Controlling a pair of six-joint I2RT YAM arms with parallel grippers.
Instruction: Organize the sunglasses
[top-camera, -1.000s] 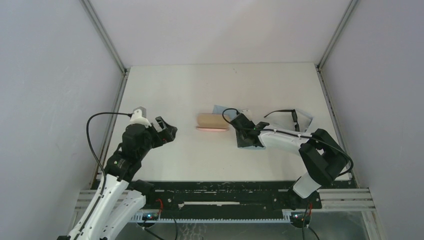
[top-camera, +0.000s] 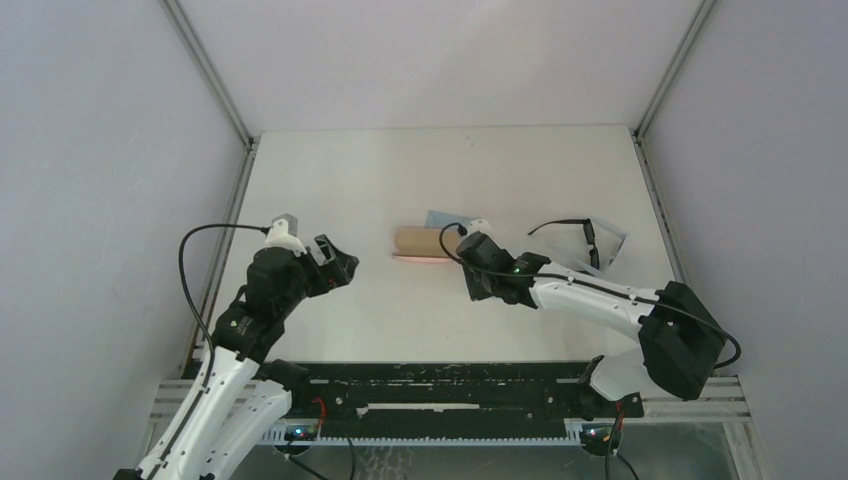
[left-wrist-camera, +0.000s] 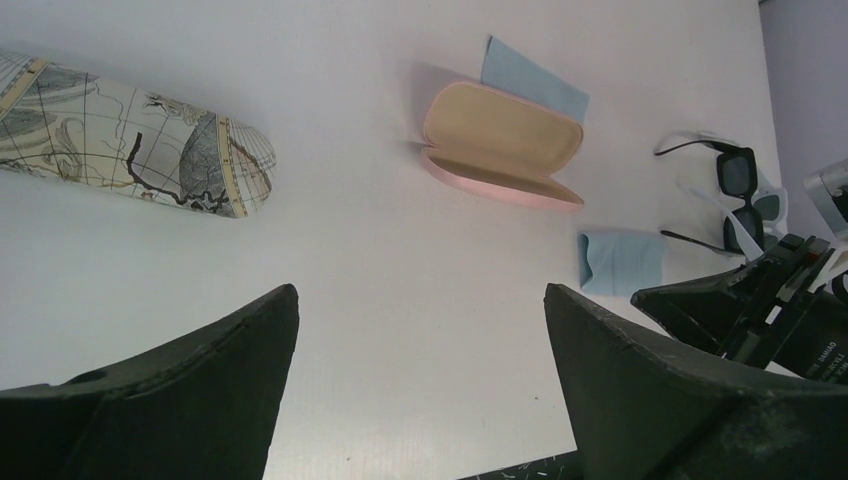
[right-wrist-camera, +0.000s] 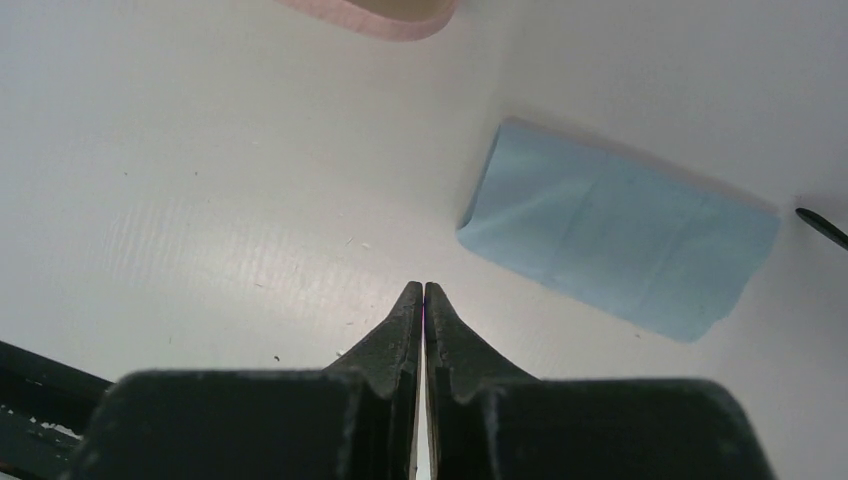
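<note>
An opened case, pink outside and tan inside (left-wrist-camera: 500, 130), lies mid-table with its lid back; its interior looks empty. To the right lie two pairs of sunglasses, black ones (left-wrist-camera: 738, 175) and white ones (top-camera: 609, 236), partly overlapping. A folded blue cloth (right-wrist-camera: 620, 230) rests flat near the case's right front. My right gripper is shut beside that cloth, with nothing showing between its fingers. My left gripper stands open and empty, left of the case and apart from it.
Another blue cloth (left-wrist-camera: 532, 78) shows behind the case's lid. At the left in the left wrist view is a map-printed object (left-wrist-camera: 150, 150). Free table surface lies at the front and back.
My right gripper closed at the folded blue cloth near the case's right front, but did not catch it. The right arm has shifted slightly left and its elbow has swung right and down. The case and sunglasses have not moved. The left arm has barely moved.
</note>
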